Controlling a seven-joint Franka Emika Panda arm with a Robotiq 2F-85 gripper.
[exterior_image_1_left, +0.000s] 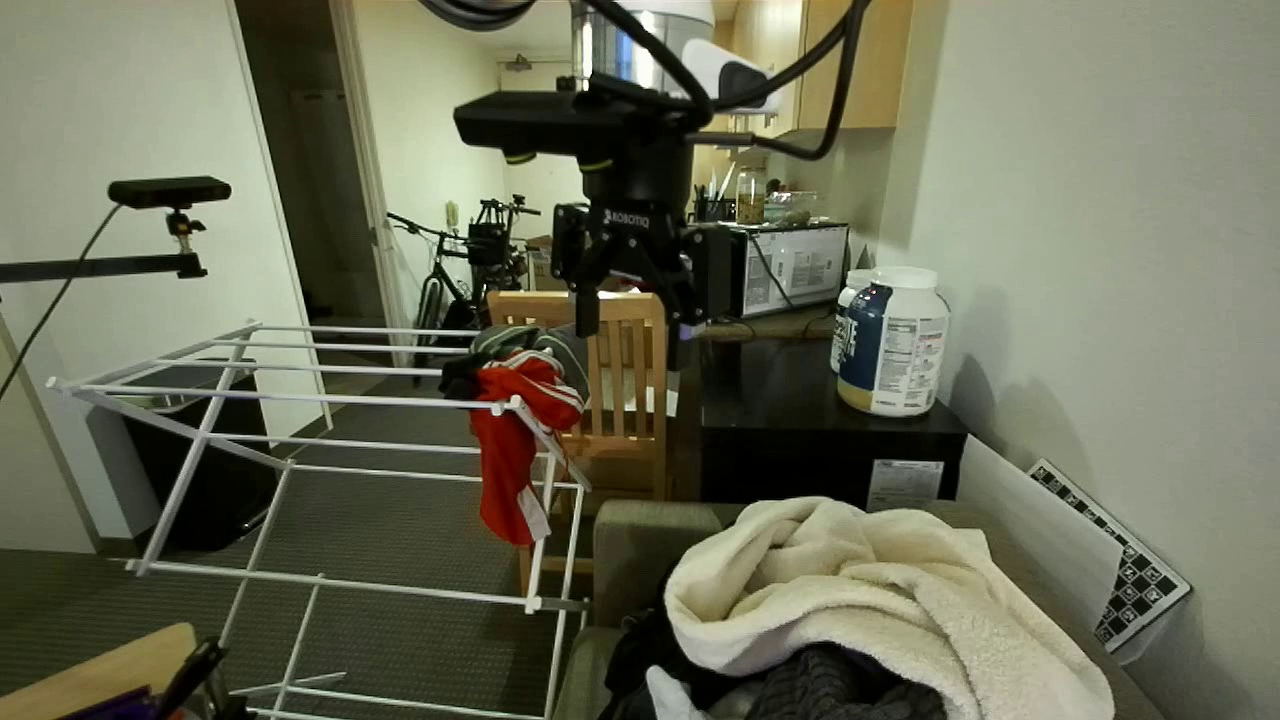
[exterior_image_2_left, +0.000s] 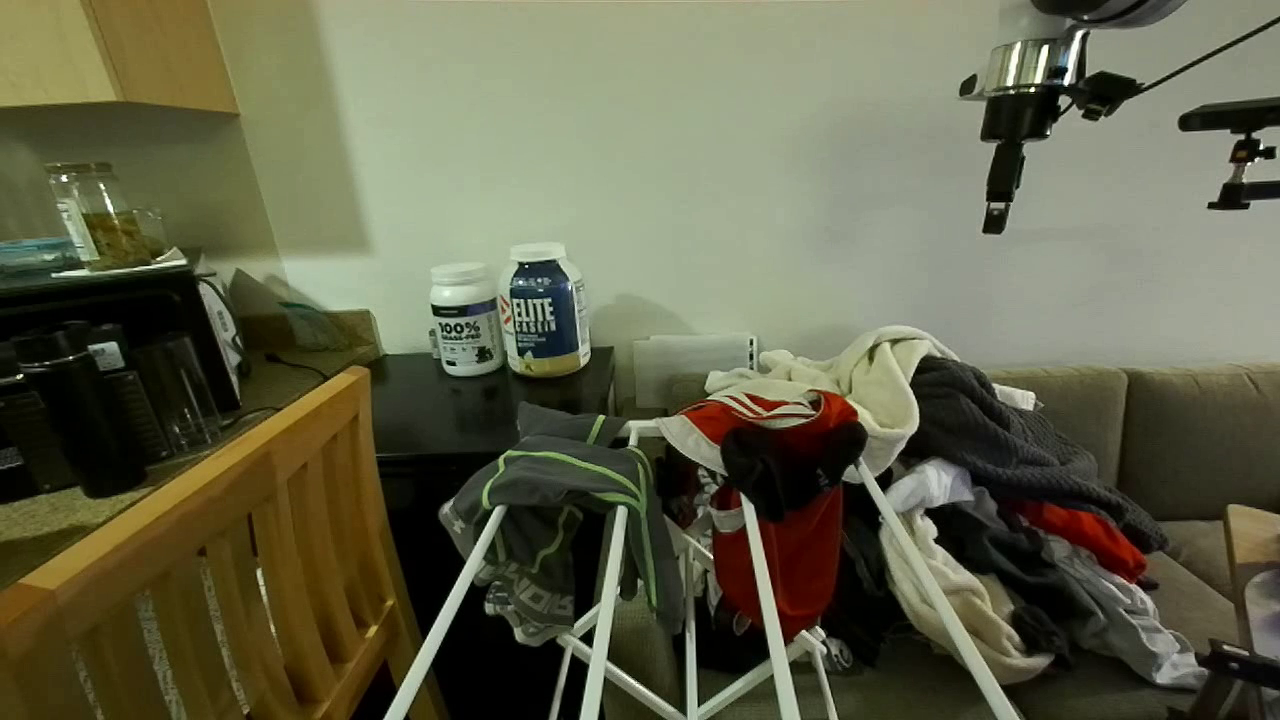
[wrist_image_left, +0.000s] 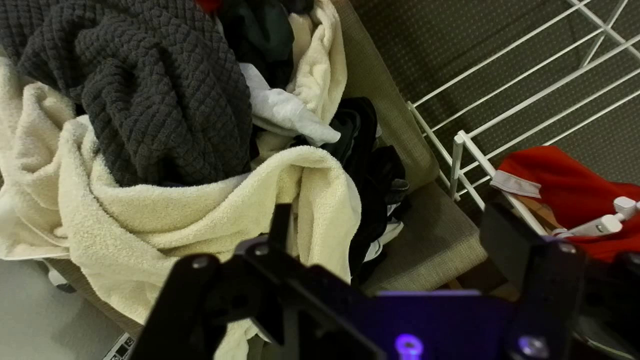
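My gripper (exterior_image_1_left: 630, 342) hangs open in the air, its fingers apart and nothing between them. In the wrist view, a heaped cream blanket (wrist_image_left: 198, 210) and a dark grey knitted cloth (wrist_image_left: 162, 102) lie below it on the couch. Beside them are a white cloth (wrist_image_left: 288, 111) and black garments (wrist_image_left: 375, 180). A red garment (exterior_image_1_left: 510, 450) drapes over the near corner of the white drying rack (exterior_image_1_left: 348, 588). Exterior view 2 shows a grey garment with green trim (exterior_image_2_left: 564, 480) on the rack, left of the red one.
Two protein tubs, one blue and white (exterior_image_2_left: 546, 310) and one white (exterior_image_2_left: 465, 319), stand on a black cabinet (exterior_image_1_left: 768, 390) by the wall. A wooden chair (exterior_image_2_left: 240, 564) is close to the rack. Much of the rack's top is bare.
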